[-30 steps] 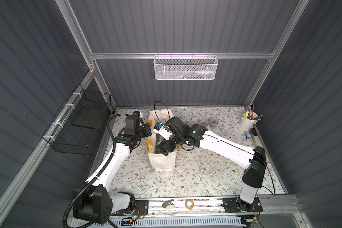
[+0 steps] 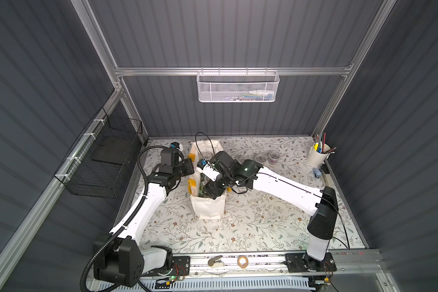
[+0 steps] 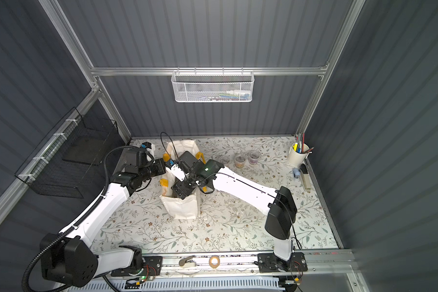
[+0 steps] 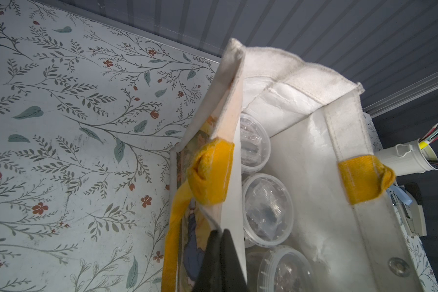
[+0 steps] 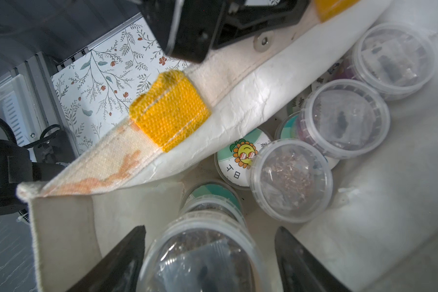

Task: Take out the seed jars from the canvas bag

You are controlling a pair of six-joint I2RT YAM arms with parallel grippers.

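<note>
The white canvas bag (image 2: pixel 207 208) with yellow straps stands on the left-middle of the table. Inside are several clear-lidded seed jars (image 5: pixel 292 181), some with green labels. My left gripper is shut at the bag's left wall, its tips on or beside the rim. My right gripper is down in the bag, part open, its fingers either side of a clear jar (image 5: pixel 199 258); whether they touch it I cannot tell.
A few jars (image 3: pixel 240 160) stand outside, right of the bag. A pen cup (image 2: pixel 316 156) is at the back right. Wire baskets hang on the back and left walls. The table's right middle is clear apart from my right arm above it.
My right arm has shifted slightly left and lower into the bag. The left arm has not moved.
</note>
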